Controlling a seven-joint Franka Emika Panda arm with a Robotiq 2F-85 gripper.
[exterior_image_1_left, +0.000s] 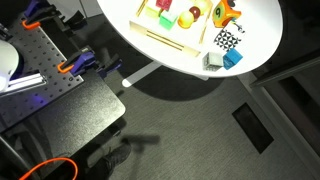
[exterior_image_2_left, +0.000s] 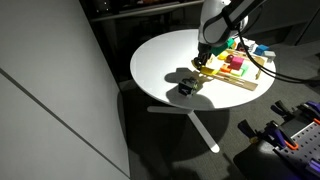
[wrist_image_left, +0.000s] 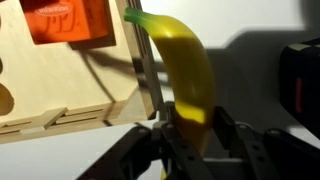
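In the wrist view a yellow banana (wrist_image_left: 188, 72) with a green tip is held between the fingers of my gripper, which is shut on it. The banana's lower end is hidden by the fingers. It runs down the view just beside the wall of a wooden tray (wrist_image_left: 142, 50). From the second exterior view, the gripper (exterior_image_2_left: 203, 64) is low over the white round table (exterior_image_2_left: 160, 60), at the left side of the tray. The first exterior view does not show the gripper.
An orange box (wrist_image_left: 68, 18) sits inside the tray. Near the gripper stands a dark object (exterior_image_2_left: 187, 87), seen as a black shape (wrist_image_left: 302, 80) at the wrist view's right. Grey and blue cubes (exterior_image_1_left: 233, 57) lie outside the tray. The table's left part is clear.
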